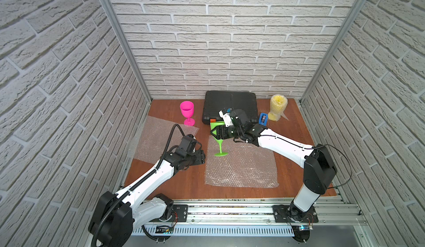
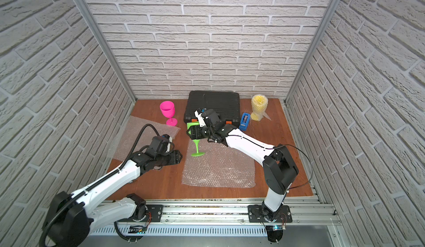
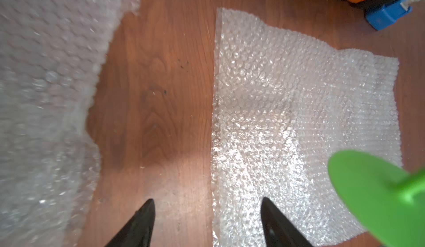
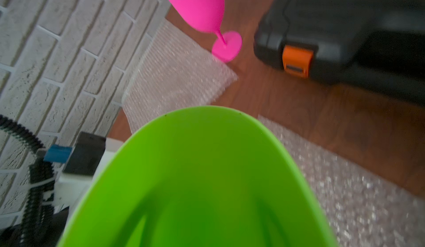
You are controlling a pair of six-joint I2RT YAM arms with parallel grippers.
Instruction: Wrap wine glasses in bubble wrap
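My right gripper (image 1: pixel 217 133) is shut on the bowl of the green wine glass (image 1: pixel 220 145), holding it upright, foot down, over the left part of the right bubble wrap sheet (image 1: pixel 248 171). In the right wrist view the squeezed bowl (image 4: pixel 203 158) fills the foreground and hides the fingers. My left gripper stands open and empty, above the wood and the sheet's left edge; the glass's green foot (image 3: pixel 363 189) shows to its right. A pink wine glass (image 1: pixel 187 108) stands upright at the back left, by the left bubble wrap sheet (image 1: pixel 155 138).
At the back lies a black case (image 1: pixel 230 100), with a blue object (image 1: pixel 263 119) near its right corner. A yellow glass wrapped in bubble wrap (image 1: pixel 278 103) stands at the back right. Bare wood separates the two sheets.
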